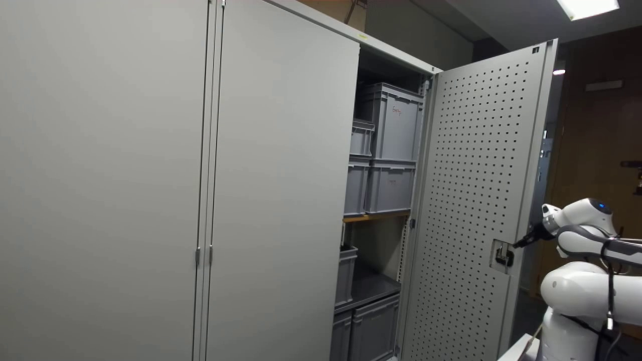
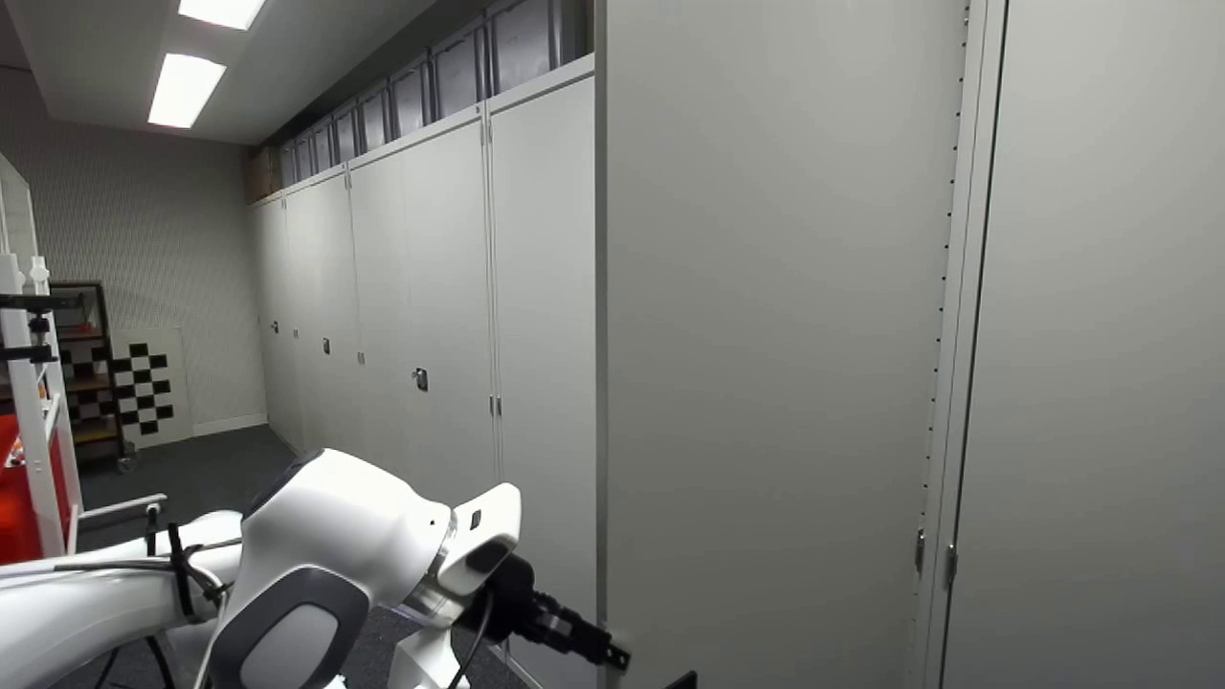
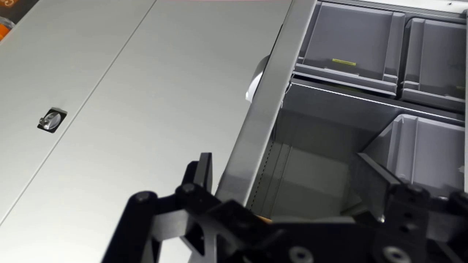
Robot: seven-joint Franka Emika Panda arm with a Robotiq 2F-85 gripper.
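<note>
The cabinet's right-hand door (image 1: 475, 180) stands swung open, its perforated inner face turned to exterior view 1. My gripper (image 1: 516, 245) is at this door's free edge, close to the latch recess (image 1: 502, 256). In exterior view 2 the same door (image 2: 781, 344) shows its plain outer face, with the gripper (image 2: 652, 668) low at its edge. In the wrist view the gripper is open, its fingers (image 3: 202, 171) wide apart. A grey metal edge (image 3: 259, 127) runs down through the gap. Whether either finger touches it, I cannot tell.
Grey bins (image 1: 397, 129) fill shelves inside the cabinet. The neighbouring door (image 1: 283, 180) is closed. A turn lock (image 3: 52, 119) shows on a flat panel in the wrist view. Closed cabinets (image 2: 436, 276) line the wall behind the arm.
</note>
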